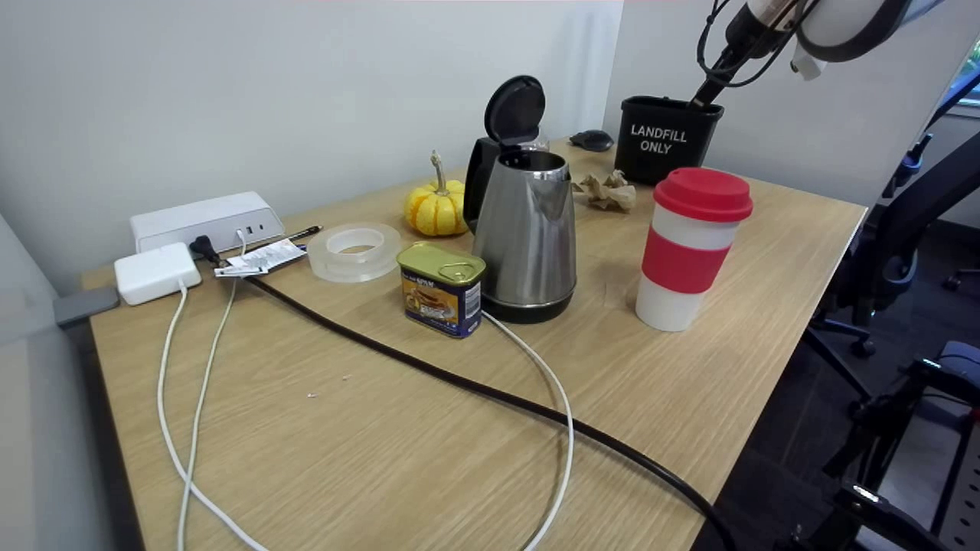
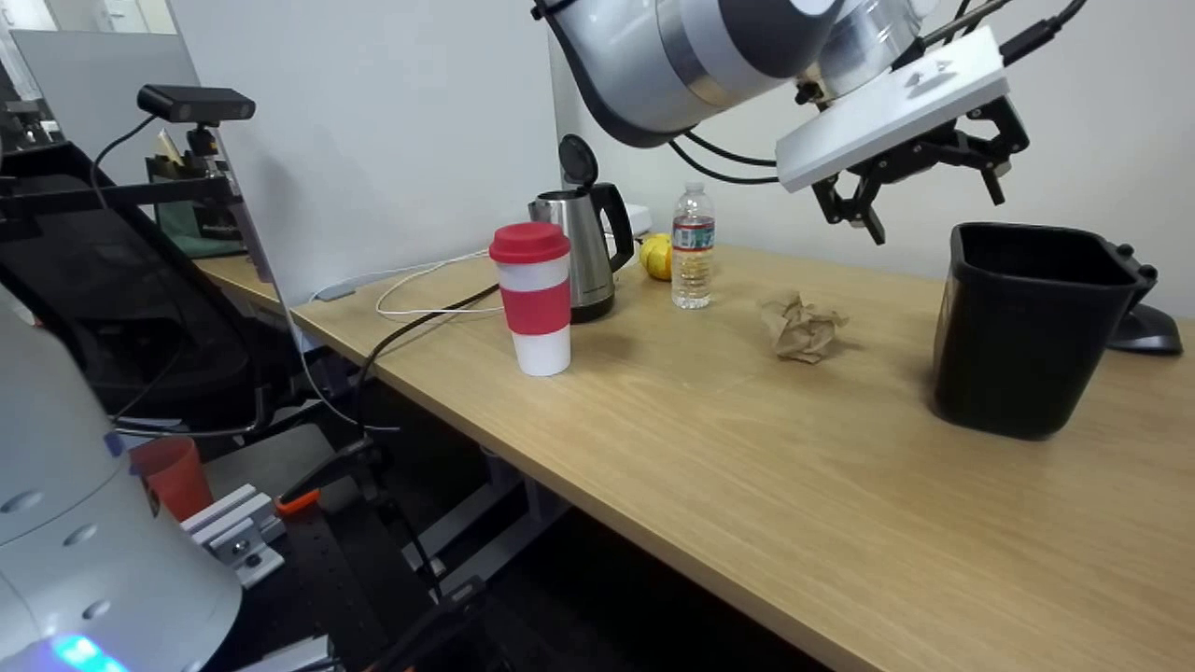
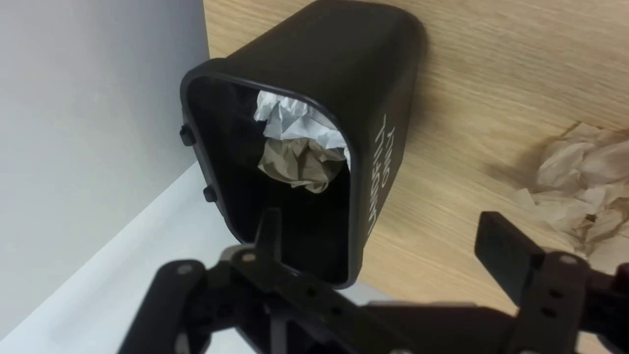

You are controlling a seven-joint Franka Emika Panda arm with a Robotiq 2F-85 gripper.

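My gripper (image 2: 935,213) stands open with nothing between its fingers, tilted above the black bin (image 2: 1025,336) in the second exterior view. Lettered "LANDFILL ONLY", the bin (image 3: 377,76) shows white crumpled paper (image 3: 300,121) and brown crumpled paper (image 3: 300,162) inside it in the wrist view. One fingertip (image 3: 270,233) overlaps the bin's opening there, while the other lies over the table side. Another crumpled brown paper (image 2: 801,327) rests on the table beside the bin, apart from the gripper.
A red-and-white cup (image 1: 684,248), a steel kettle (image 1: 528,234) with its lid up, a Spam can (image 1: 441,289) and a yellow pumpkin (image 1: 436,208) stand on the table. A water bottle (image 2: 692,246) is near the wall. Cables cross the table's near part.
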